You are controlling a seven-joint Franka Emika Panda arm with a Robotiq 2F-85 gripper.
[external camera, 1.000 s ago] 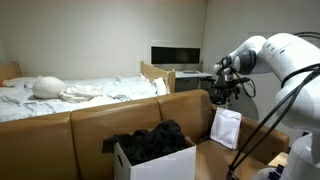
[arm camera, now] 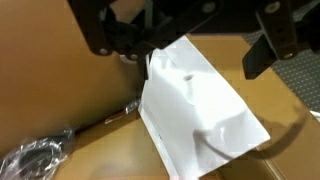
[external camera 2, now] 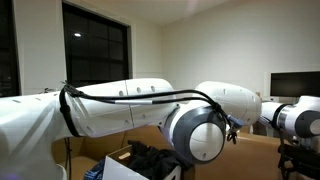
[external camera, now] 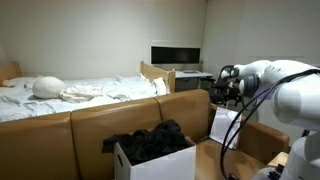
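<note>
A white, flat-sided object (external camera: 224, 126), like a paper bag or box, stands on the brown sofa seat near its right end. Above it my gripper (external camera: 225, 97) hangs at the end of the white arm. In the wrist view the white object (arm camera: 195, 105) lies beyond the dark fingers (arm camera: 275, 35), which are spread wide. The gripper is open. The object's upper edge is partly hidden by the gripper, and contact cannot be made out.
An open white box (external camera: 155, 170) holding dark cloth (external camera: 150, 143) stands in front of the sofa (external camera: 90, 135). Clear crinkled plastic (arm camera: 38, 155) lies on the seat. Behind the sofa are a bed (external camera: 90, 90) and a monitor (external camera: 176, 55).
The arm has come lower and further forward, bringing the gripper down towards the top of the white object. The sofa and the box of dark cloth look unmoved.
</note>
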